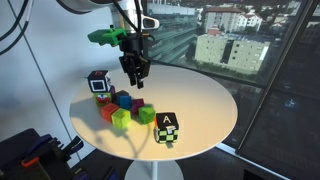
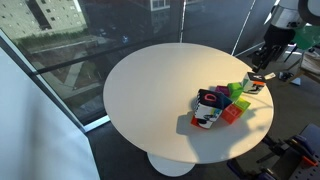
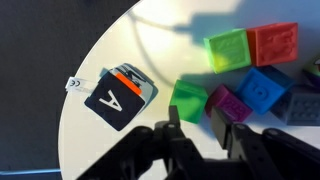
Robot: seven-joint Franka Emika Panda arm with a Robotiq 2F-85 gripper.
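Note:
A large letter block (image 1: 167, 127), dark-topped with a white "A" and orange edging, rests near the table's edge. In the wrist view this block (image 3: 120, 99) lies to the left, clear of the fingers. My gripper (image 1: 136, 77) hangs above the table, up and left of the block. Seen from the wrist, the gripper is open, its dark fingers apart and holding nothing. Just beyond them are a green cube (image 3: 188, 101) and a purple cube (image 3: 230, 103).
A light green cube (image 3: 228, 50), a red cube (image 3: 273, 44) and a blue cube (image 3: 262, 89) cluster on the right. Another big block (image 1: 98, 82) stands stacked at the table's left. The white tabletop (image 1: 200, 95) is bare toward the windows.

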